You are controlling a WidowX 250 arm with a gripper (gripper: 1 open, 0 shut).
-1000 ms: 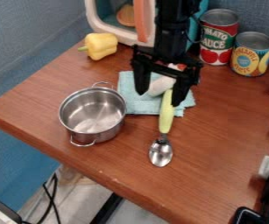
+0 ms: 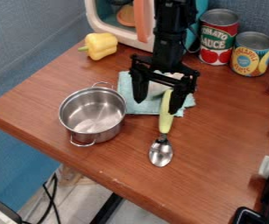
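Note:
The black gripper (image 2: 162, 85) hangs open over a light blue cloth (image 2: 133, 101) at the centre of the table, in front of a whitish object (image 2: 158, 87) that is mostly hidden behind it; its fingers hold nothing. A spoon (image 2: 161, 150) with a pale yellow-green handle lies from the cloth toward the front. A steel pot (image 2: 92, 115) stands to the left of them.
A yellow toy pepper (image 2: 99, 45) lies at the back left. A toy kitchen box (image 2: 117, 26) and two cans (image 2: 217, 37) stand at the back. Black appliances line the right edge. The front of the wooden table (image 2: 207, 166) is clear.
The gripper has moved slightly downward over the cloth; the pot, spoon and other objects stay where they were.

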